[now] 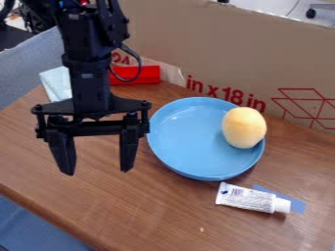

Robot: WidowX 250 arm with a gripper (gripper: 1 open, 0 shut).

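Observation:
My black gripper (96, 157) hangs over the left part of the wooden table (157, 216), open, with nothing between its fingers. A blue plate (190, 147) lies to the right of it, with a pale orange round object (244, 127) on its right side. A white tube (252, 198) lies in front of the plate at the right. Behind my arm at the left is a pale folded cloth (55, 84), partly hidden.
A red object (149, 74) sits at the back behind the arm, before a large cardboard box (236, 54). The table's front-left area is bare; its left edge borders a blue-grey surface.

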